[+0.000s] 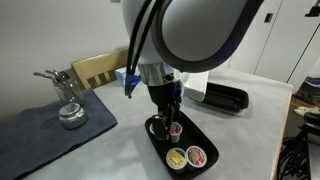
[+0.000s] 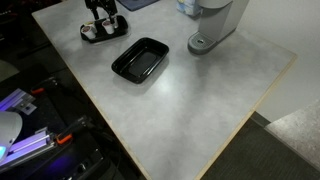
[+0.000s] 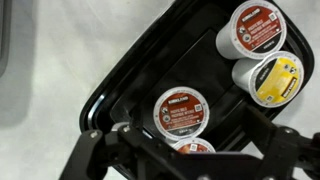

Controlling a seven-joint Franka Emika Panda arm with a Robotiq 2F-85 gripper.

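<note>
My gripper stands open, its dark fingers reaching into the bottom of the wrist view. In exterior view 1 the gripper is low over the rear of a black tray of coffee pods. A red-brown pod sits just ahead of the fingers in the wrist view. Behind it another red-labelled pod is partly covered by the gripper. Towards the tray's other end lie a third red pod and a yellow-labelled pod. Whether a finger touches any pod is unclear.
An empty black tray lies on the table, apart from the pod tray. A grey-and-white machine stands at the back. In exterior view 1, a dark mat holds a metal pot and utensils. Much of the table is bare.
</note>
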